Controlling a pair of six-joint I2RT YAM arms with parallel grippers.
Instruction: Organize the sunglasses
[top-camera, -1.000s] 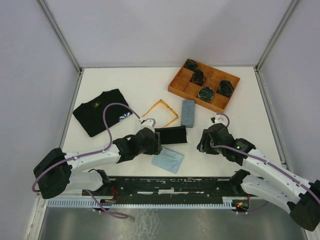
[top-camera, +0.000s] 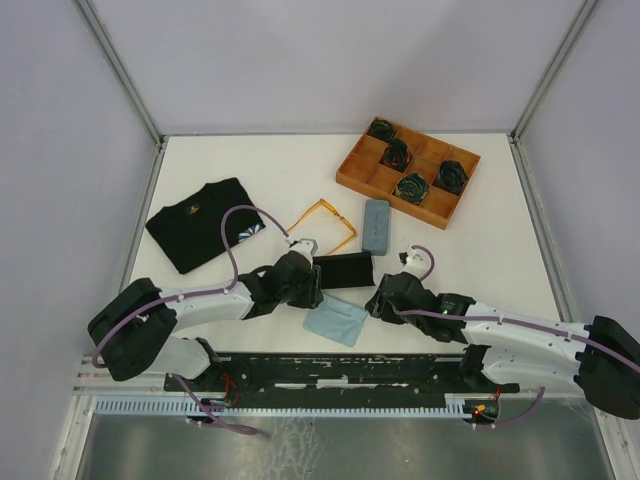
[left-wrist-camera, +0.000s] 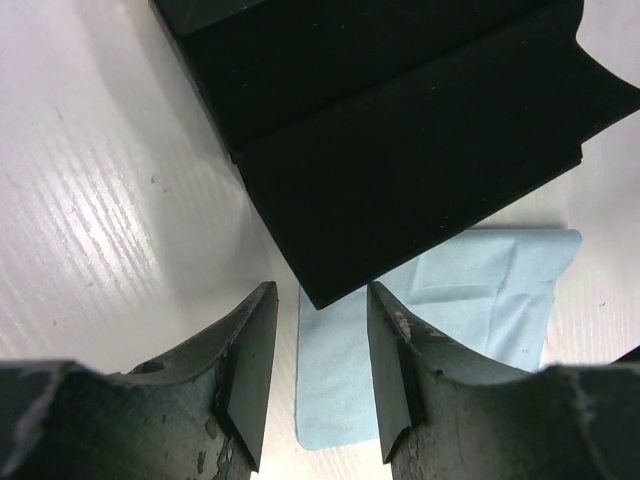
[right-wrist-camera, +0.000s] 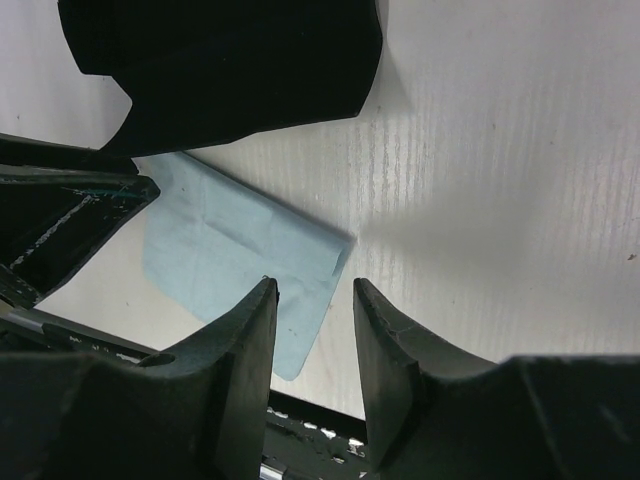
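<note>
An orange-framed object (top-camera: 326, 222), apparently the sunglasses, lies on the white table; only the top view has it. Just in front sits an open black case (top-camera: 345, 270), its near corner close to my left gripper, whose fingers stand apart. A pale blue cloth (left-wrist-camera: 440, 290) lies flat in front of the case, partly under its edge in that view. My right gripper is over the cloth's right corner, fingers parted and empty. In the right wrist view the left gripper's dark finger (right-wrist-camera: 75, 215) enters from the left.
A brown wooden compartment box (top-camera: 360, 165) holding several dark rolled items stands at the back. A grey-blue case (top-camera: 376, 227) lies in front of it. A black T-shirt (top-camera: 200, 220) is spread at the left. The table's right side is clear.
My right gripper has swung left and toward the front, to the cloth's right corner. The left gripper has shifted only slightly. The cloth, case and orange-framed object look unmoved.
</note>
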